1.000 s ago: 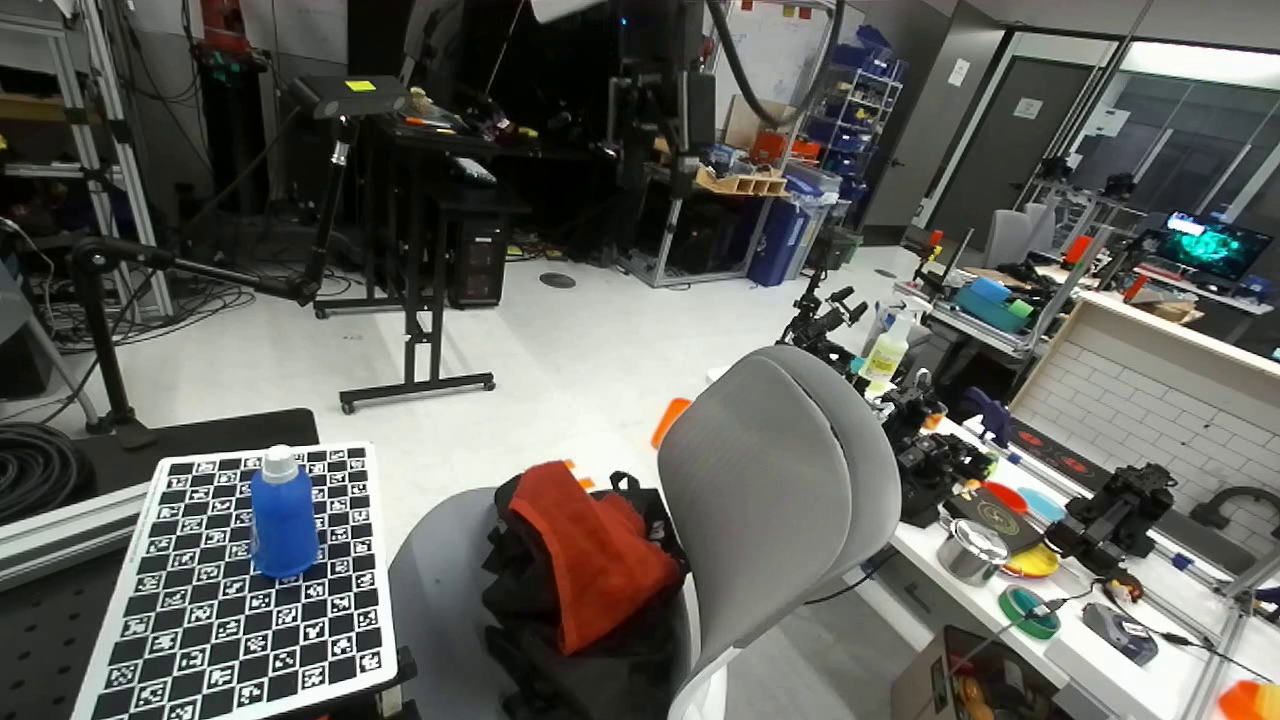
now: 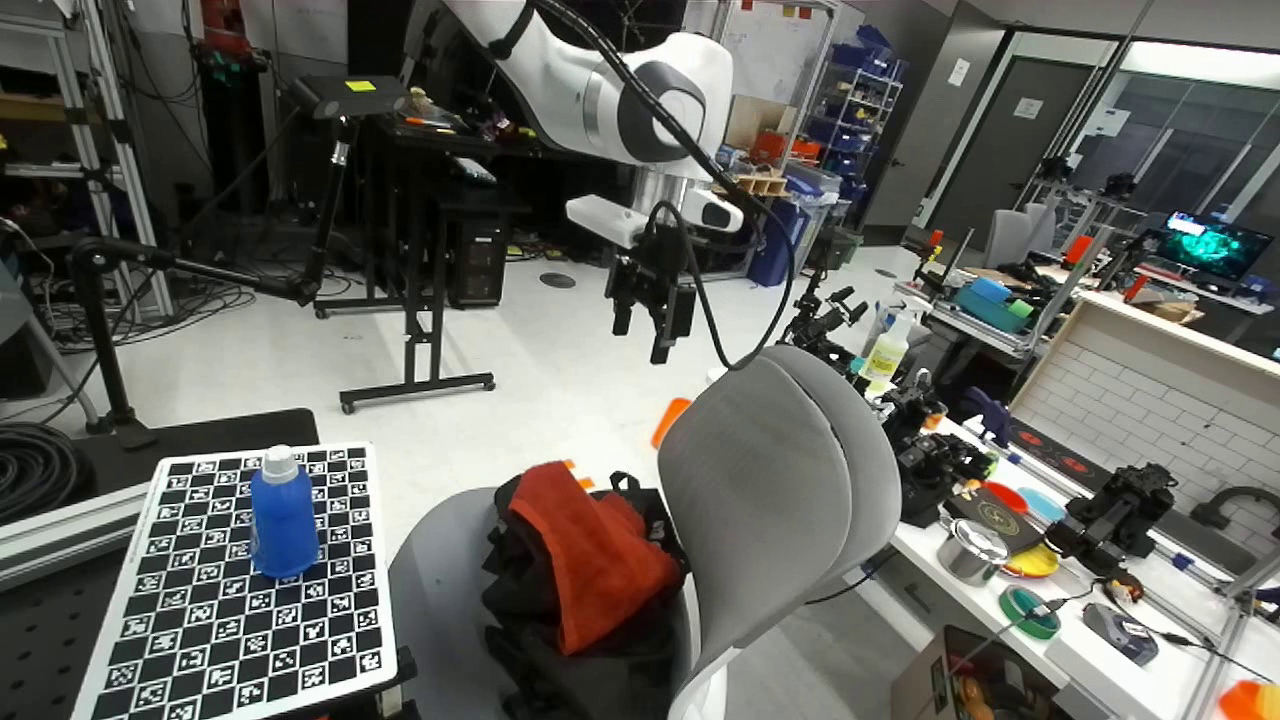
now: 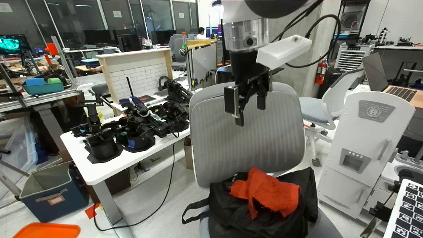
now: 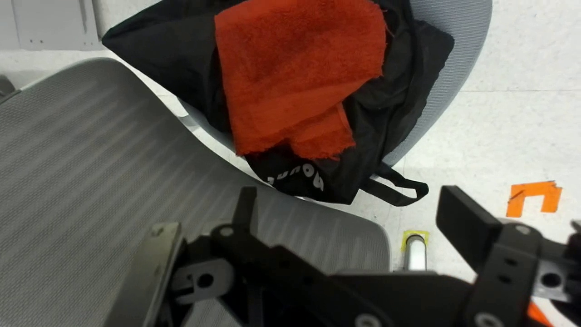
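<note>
My gripper [image 2: 638, 342] hangs open in the air above the grey chair, with nothing between its fingers. In the second exterior view the gripper [image 3: 250, 113] appears in front of the chair's backrest [image 3: 253, 146], well above the seat. A red cloth [image 3: 273, 194] lies crumpled over a black bag [image 3: 226, 214] on that seat. From the wrist, the red cloth [image 4: 299, 71] shows beyond the fingertips, apart from them, with the black bag [image 4: 174, 49] under it. A blue bottle with a white cap [image 2: 284, 522] stands upright on a checkered board [image 2: 180, 642] left of the chair.
The chair's tall backrest [image 2: 756, 480] rises close below my gripper. A white table [image 3: 79, 158] bearing several black devices stands beside the chair. A toy kitchen unit [image 3: 357, 138] is at the other side. Open floor [image 2: 516, 360] lies behind.
In the first exterior view, my arm and gripper have come lower, toward the chair. The cloth, bag, chair and bottle have stayed where they were.
</note>
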